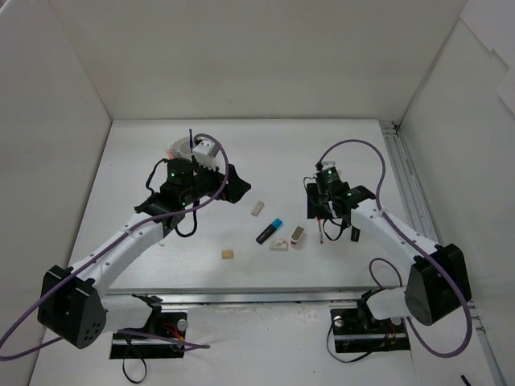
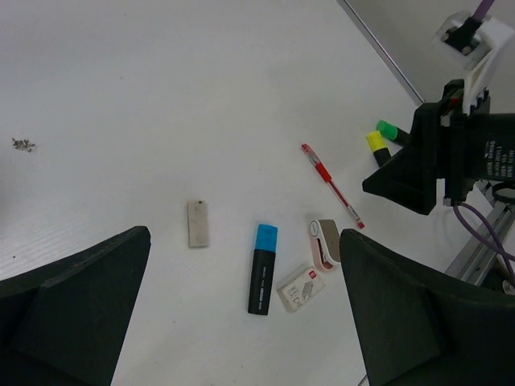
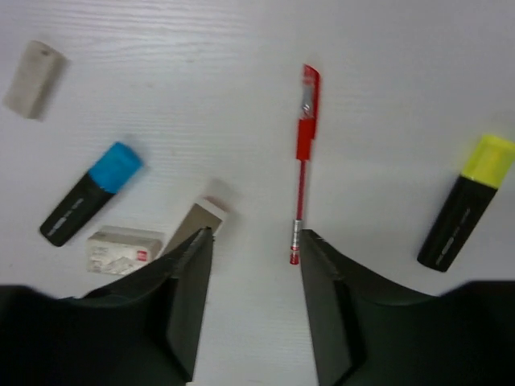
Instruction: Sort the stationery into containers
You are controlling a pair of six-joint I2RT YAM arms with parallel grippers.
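A red pen (image 3: 306,137) lies on the table, beneath my right gripper (image 1: 317,206), whose separated fingers hang above the table with nothing seen between them. Around it lie a yellow-capped highlighter (image 3: 459,217), a blue-capped marker (image 1: 269,231), a pale two-tone block (image 1: 297,236), a small white eraser (image 1: 278,245) and a grey block (image 1: 257,208). A tan block (image 1: 228,254) is at the front. My left gripper (image 1: 230,183) is open and raised over the middle-left. A white round container (image 1: 179,148) with a blue pen upright is partly hidden behind the left arm.
A green-capped marker (image 2: 390,132) lies by the right arm. The back middle of the table is clear. Side walls and a metal rail (image 1: 400,177) bound the workspace.
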